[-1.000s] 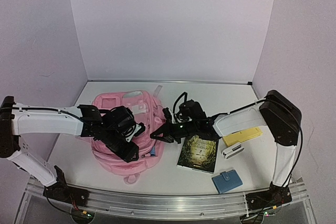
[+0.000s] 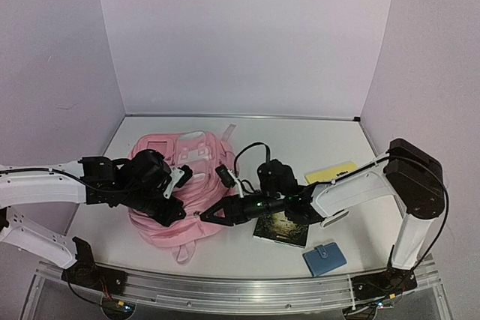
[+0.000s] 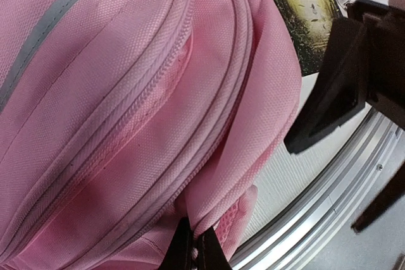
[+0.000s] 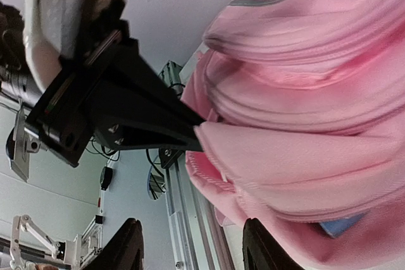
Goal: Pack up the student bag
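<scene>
The pink bag [image 2: 196, 157] lies on the left half of the table, its zipped folds filling much of both wrist views. My left gripper is shut on the fabric edge of the bag [image 3: 240, 143] at its near side. In the right wrist view, my right gripper stands open beside the bag, with an empty gap between its fingers. A bit of a blue item [image 4: 342, 224] peeks out from under the pink folds; most of it is hidden. On the table to the right lie a dark book [image 2: 281, 230] and a blue wallet [image 2: 325, 258].
A yellow item [image 2: 331, 173] lies at the right, partly behind the right arm. A small whitish object [image 2: 335, 218] near the book is partly covered by that arm. A metal rail [image 2: 240, 285] runs along the table's front edge. The back of the table is clear.
My left gripper has moved left along the bag. The right gripper has come left and down, nearer the left one. The blue item at the bag's opening is now hidden in the top view.
</scene>
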